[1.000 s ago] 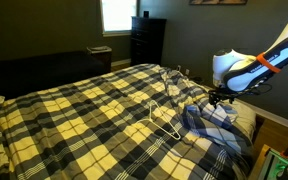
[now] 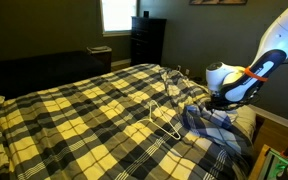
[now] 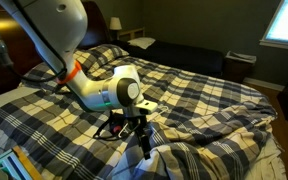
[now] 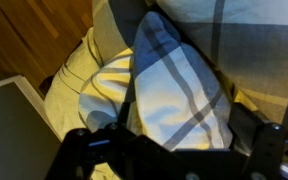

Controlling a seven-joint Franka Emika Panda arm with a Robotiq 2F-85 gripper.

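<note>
A blue, white and black plaid blanket covers the bed, rumpled into folds near the arm. My gripper hangs over those folds, its fingers apart. In the wrist view, a light raised fold of the blanket runs between and beyond the two open fingers of the gripper. Whether the fingertips touch the cloth I cannot tell. Nothing shows held in the fingers.
A thin pale loop lies on the blanket mid-bed. Wood floor shows past the bed's edge. A dark dresser stands at the back, and a lamp by the far bed. Much of the bed is clear.
The arm has come lower and a little to the left in exterior view 1, bringing the gripper closer to the rumpled cloth. The blanket looks the same.
</note>
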